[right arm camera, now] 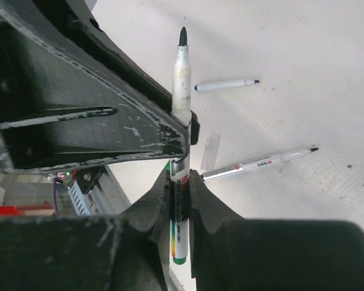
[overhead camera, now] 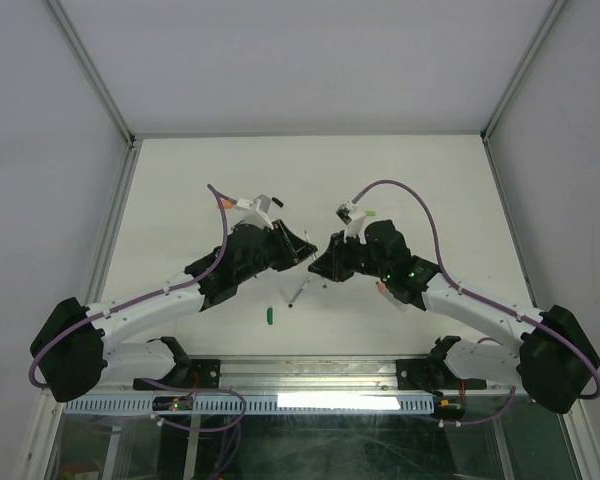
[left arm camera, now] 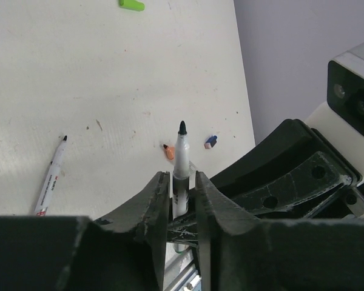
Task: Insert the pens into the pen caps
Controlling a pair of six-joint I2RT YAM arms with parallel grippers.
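A white pen (right arm camera: 181, 91) with a dark tip and green end stands upright, tip up. My right gripper is shut on its lower barrel. The left gripper is around the same pen (left arm camera: 181, 159), its fingers slightly parted with narrow gaps beside the barrel. In the right wrist view, a left finger (right arm camera: 127, 130) crosses in front of the pen. Two uncapped pens lie on the table: one with blue end (right arm camera: 226, 85), one with red lettering (right arm camera: 261, 162). Loose caps include a green cap (overhead camera: 270, 316), an orange cap (left arm camera: 168, 151) and a blue cap (left arm camera: 210, 142).
On the table's far side lie an orange cap (overhead camera: 225, 204), a black cap (overhead camera: 277, 202) and a light green cap (overhead camera: 371, 213). A clear piece (right arm camera: 210, 153) rests near the red-lettered pen. Much of the white table (overhead camera: 310, 165) behind the arms is bare.
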